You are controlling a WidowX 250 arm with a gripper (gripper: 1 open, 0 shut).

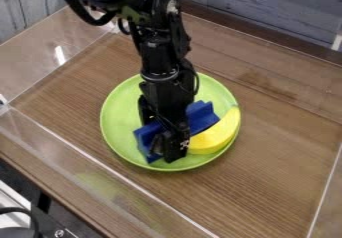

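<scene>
A green plate (pixel 122 109) rests on the wooden table, holding a blue object (pixel 201 115) and a yellow banana-shaped object (pixel 215 134) at its right side. My black gripper (pixel 168 140) is down over the blue object, hiding much of it. The fingertips are dark and overlap each other in view, so their spacing is hard to see.
Bare wooden table (pixel 267 172) lies to the right and behind the plate. A clear raised edge runs along the left and front, and a grey wooden wall (pixel 267 17) stands at the back.
</scene>
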